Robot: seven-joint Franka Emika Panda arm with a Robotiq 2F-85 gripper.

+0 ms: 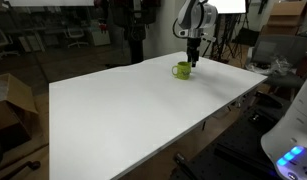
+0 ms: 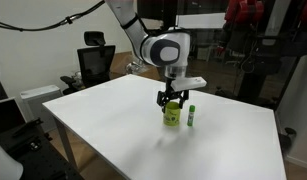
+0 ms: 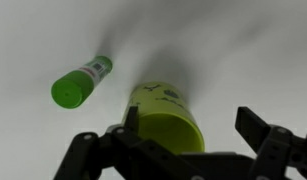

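A yellow-green mug stands in the lower middle of the wrist view, with dark markings on its outer wall and its opening facing the camera. My gripper is open over it. The left black finger overlaps the mug's left side in the picture; a gap shows between the right finger and the mug. Whether either finger touches the mug cannot be told. In exterior view 2 the arm reaches down to the mug. The mug sits toward the far end in exterior view 1.
A green glue stick with a white label stands beside the mug, to its left in the wrist view. The white table is otherwise bare, with wide free room. An office chair is beyond the table.
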